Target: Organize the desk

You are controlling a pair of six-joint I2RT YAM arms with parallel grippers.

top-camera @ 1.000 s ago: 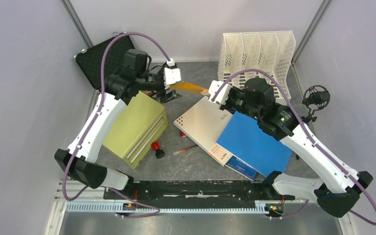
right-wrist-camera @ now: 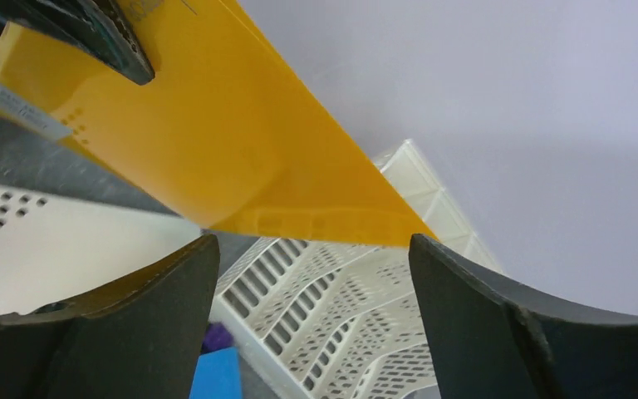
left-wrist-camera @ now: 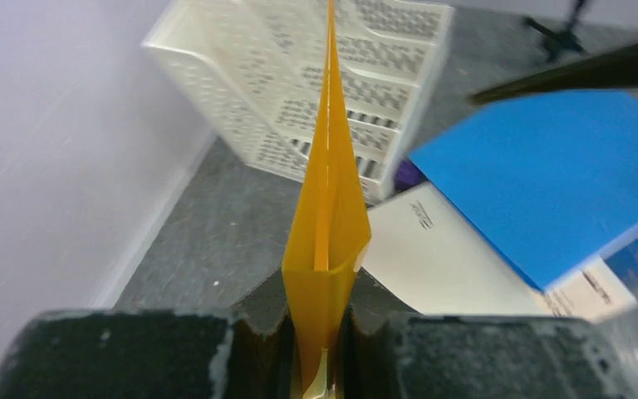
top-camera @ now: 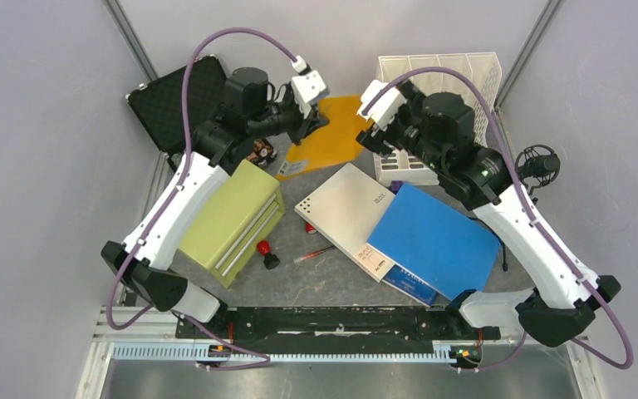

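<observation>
An orange folder is held up in the air at the back middle by my left gripper, which is shut on it; in the left wrist view it rises edge-on from between the fingers. My right gripper is open just right of the folder, which spans behind its fingers in the right wrist view. A white slotted file rack stands at the back right. A white folder and a blue folder lie overlapping on the desk, with a darker blue item underneath.
A green drawer box sits left, with a black case behind. A red-and-black object and a brush lie at the front middle. A black microphone stand is at the right wall.
Both arms have moved up and back. The orange folder has risen and turned, showing more of its face in the top view, and my right gripper is now nearer the rack.
</observation>
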